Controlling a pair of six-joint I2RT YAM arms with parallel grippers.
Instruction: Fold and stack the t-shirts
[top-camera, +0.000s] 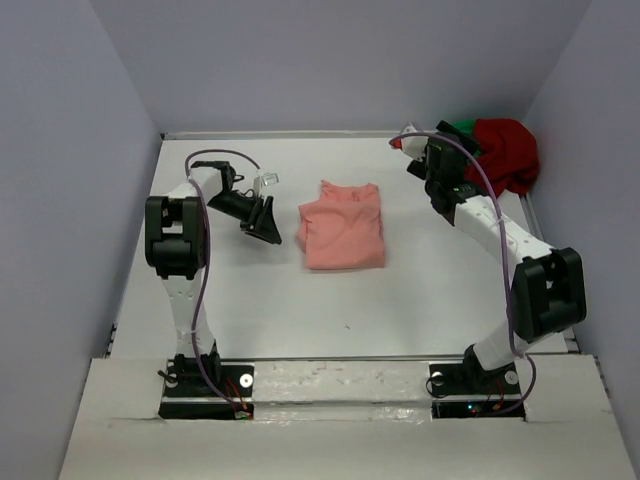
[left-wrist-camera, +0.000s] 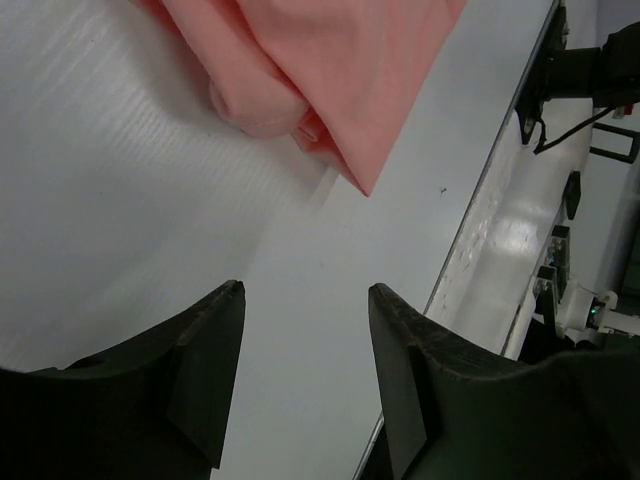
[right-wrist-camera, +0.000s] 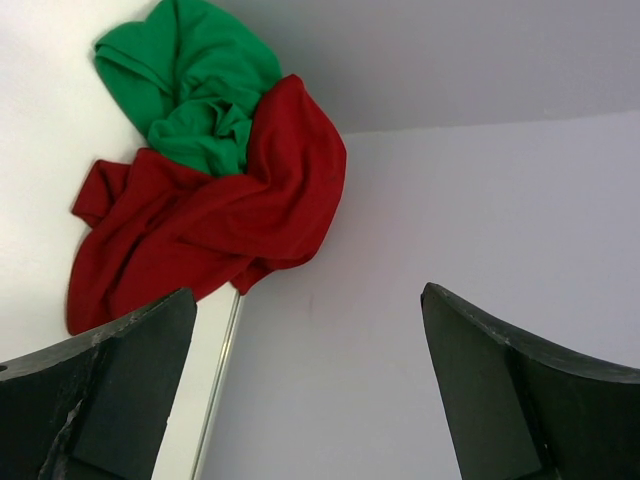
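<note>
A salmon-pink t-shirt (top-camera: 343, 232) lies in the middle of the table, its lower part a neat square and its top edge uneven. To its left my left gripper stands open, nothing between its fingers; the shirt's loose corner (left-wrist-camera: 350, 165) shows just beyond them. My right gripper is wide open and empty, up near the back right. Past it lie a crumpled dark red cloth (right-wrist-camera: 215, 225) and a green cloth (right-wrist-camera: 195, 80), partly overlapping. In the top view the right arm hides much of the green one.
Grey walls (top-camera: 340, 70) close in the back and both sides, with the red cloth (top-camera: 508, 155) close to the right one. Bare white table (top-camera: 300, 315) shows in front of the pink shirt and on both sides of it.
</note>
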